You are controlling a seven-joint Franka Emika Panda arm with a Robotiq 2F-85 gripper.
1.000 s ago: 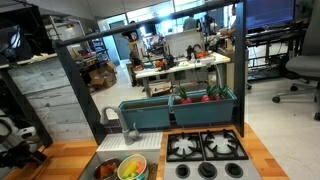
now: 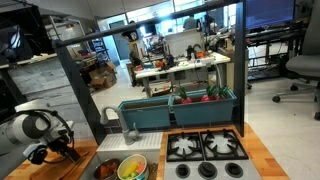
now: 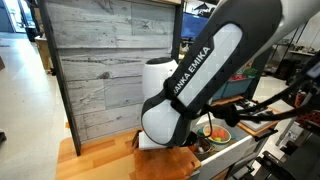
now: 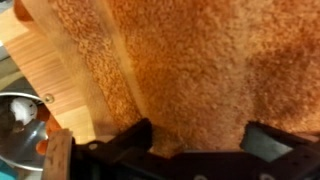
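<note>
An orange-brown towel (image 3: 172,164) lies on the wooden counter left of the sink, and its nubby fabric (image 4: 195,60) fills most of the wrist view. My gripper points down close over the towel, fingers apart. No raised fold of cloth shows between them; whether the tips touch the towel I cannot tell. In exterior view 1 the gripper (image 2: 70,154) is at the lower left, over the counter; in exterior view 2 the arm largely hides its fingers.
Right of the towel, the sink holds a metal pot (image 4: 18,125) and a green-rimmed bowl (image 2: 132,166). The faucet (image 2: 118,122) stands behind it. Further right is the stove (image 2: 205,147). A plank wall (image 3: 105,80) stands behind the counter.
The arm has come right, from the left edge of exterior view 1 further over the counter toward the sink. Pot, bowl and stove stay where they were.
</note>
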